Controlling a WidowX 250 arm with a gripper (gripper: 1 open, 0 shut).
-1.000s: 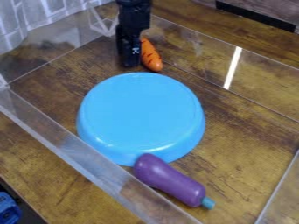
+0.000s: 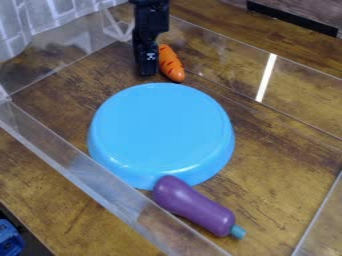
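Observation:
My black gripper point(image 2: 150, 58) reaches down at the top centre, low over the wooden floor of the enclosure, just left of an orange toy carrot point(image 2: 171, 64). The carrot lies beside it, close to or touching it. The fingertips are dark and small, so I cannot tell whether they are open or shut. A large upturned blue bowl or plate point(image 2: 160, 130) sits in the middle. A purple toy eggplant point(image 2: 191, 205) with a teal tip lies at the bowl's lower right.
Clear walls border the wooden floor point(image 2: 267, 135). Bare floor lies right of the bowl and at its upper left. A blue object point(image 2: 8, 240) shows outside at the lower left.

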